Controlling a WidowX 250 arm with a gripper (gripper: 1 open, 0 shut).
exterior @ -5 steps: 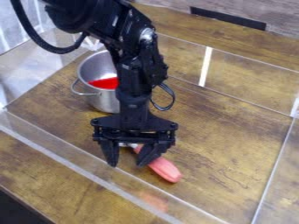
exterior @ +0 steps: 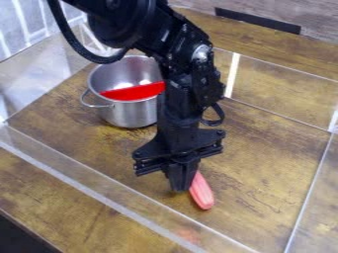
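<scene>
A pink-red elongated object (exterior: 203, 196) lies on the wooden table, its upper end hidden by my black gripper (exterior: 180, 176). The gripper points down just left of that end, its fingertips close together; whether anything is between them does not show. Behind the arm at upper left stands a steel pot (exterior: 117, 109) with a red object (exterior: 128, 93) inside.
The wooden table (exterior: 271, 138) is clear to the right and at the front left. Pale tape lines run across it. A pale panel at the far left borders the table.
My gripper has turned and shifted, its fingers drawing together beside the pink-red object. That object sits slightly further right than a second ago and looks a little more upright in the view.
</scene>
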